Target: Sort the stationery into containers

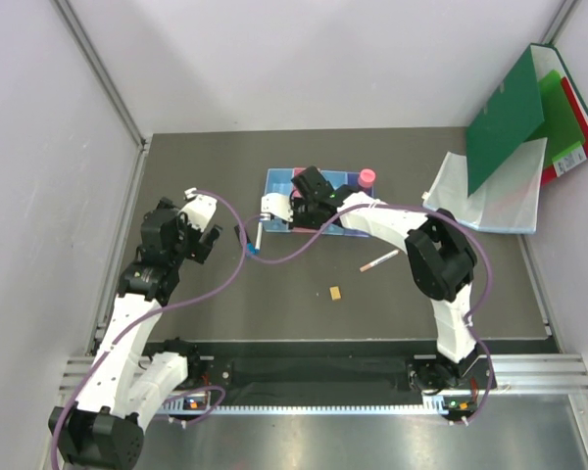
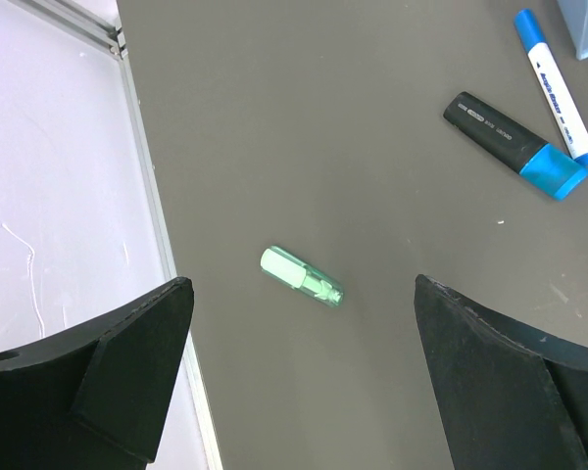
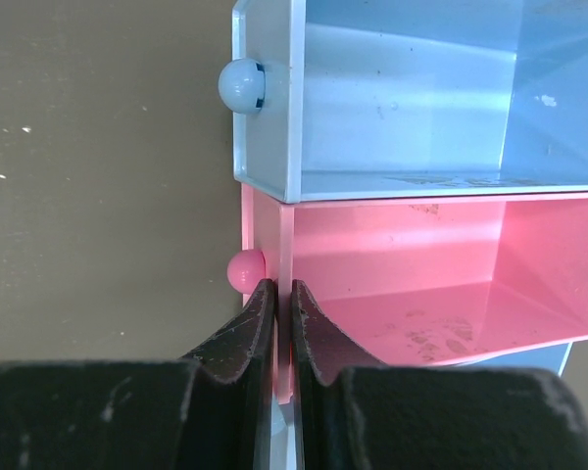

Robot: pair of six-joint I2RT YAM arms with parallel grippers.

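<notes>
A row of joined bins stands at the back middle of the table: a light blue bin (image 3: pixel 412 98) and a pink bin (image 3: pixel 441 264) show empty in the right wrist view. My right gripper is shut on the pink bin's front wall, beside its round pink knob. At the left, my left gripper hangs open over a small green translucent stick (image 2: pixel 302 275), which lies between and below its fingers, untouched. A black highlighter with a blue cap (image 2: pixel 516 146) and a blue-and-white marker (image 2: pixel 557 88) lie touching near the bins.
A pen (image 1: pixel 379 260) and a small orange-yellow piece (image 1: pixel 335 293) lie right of centre on the table. Folders (image 1: pixel 514 127) stand at the back right by the wall, with a white sheet-like holder (image 1: pixel 495 191) before them. The front left of the table is clear.
</notes>
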